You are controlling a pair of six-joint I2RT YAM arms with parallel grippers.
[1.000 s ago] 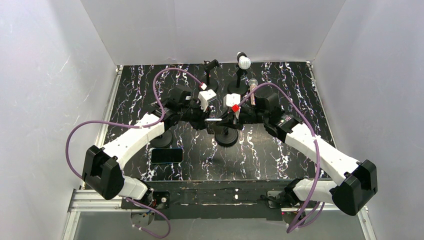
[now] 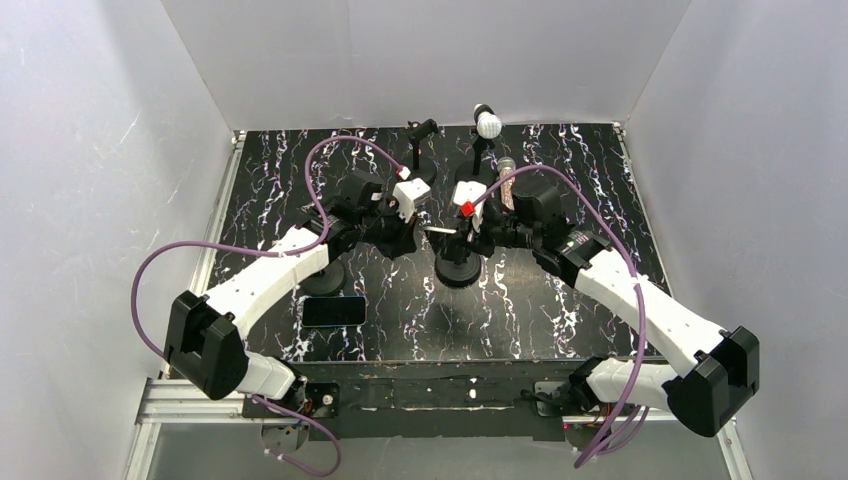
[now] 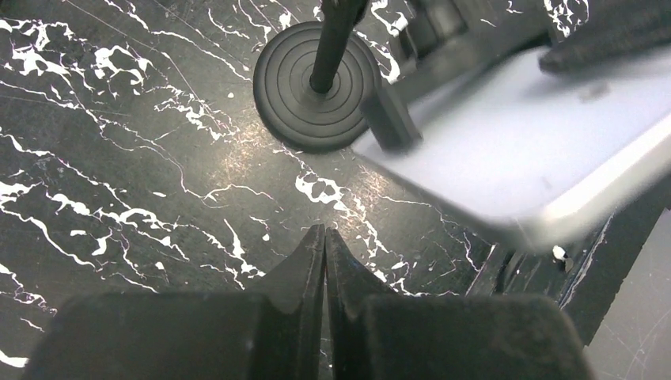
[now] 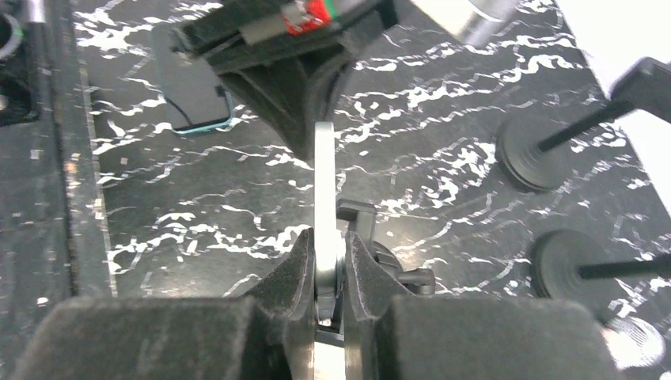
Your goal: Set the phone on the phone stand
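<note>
My right gripper is shut on a thin pale phone [image 4: 324, 182], held edge-up over the phone stand [image 2: 458, 272] in the middle of the table, whose round base shows in the top view; part of the stand shows behind the phone in the right wrist view. My left gripper is just left of the phone, its fingertips close together with nothing visible between them. A dark phone [image 2: 334, 311] lies flat at the front left of the table.
Stands with round bases are at the back [image 2: 420, 172], one bearing a microphone [image 2: 488, 125]. Another base [image 2: 325, 282] sits at left, partly under the left arm. The front middle of the table is clear.
My right gripper has moved slightly right with the phone and the stand beneath it, away from my left gripper, which stays nearly in place.
</note>
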